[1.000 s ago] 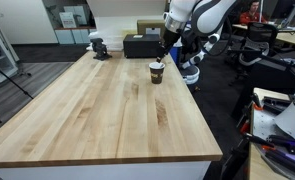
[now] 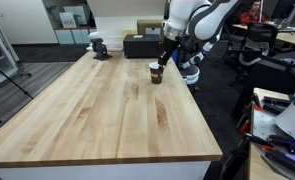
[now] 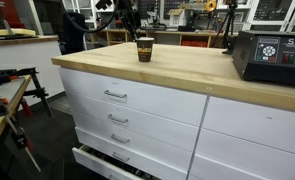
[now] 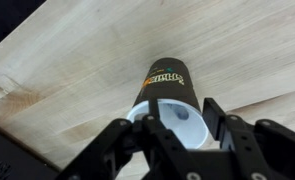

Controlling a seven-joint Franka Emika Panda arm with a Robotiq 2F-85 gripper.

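A dark paper cup (image 4: 169, 78) with colored lettering and a white inside stands upright on the wooden countertop (image 2: 102, 105). From above, the wrist view shows its open mouth close to my gripper. My fingers are spread apart, one on each side of the near part of the rim; whether either touches the cup is unclear. Exterior view 1 has the cup (image 2: 157, 78) near the far right edge of the counter, the gripper (image 2: 163, 60) just over its rim. In exterior view 2 the same cup (image 3: 145, 50) stands by the front edge.
A black boxy device (image 3: 273, 56) occupies the right end of the counter in exterior view 2. White drawers (image 3: 137, 112) lie below the edge, the lowest pulled out. Much of the wooden top is bare.
The gripper has come slightly lower and nearer to the cup's rim, now covering part of it in exterior view 1. The cup stays in its place.
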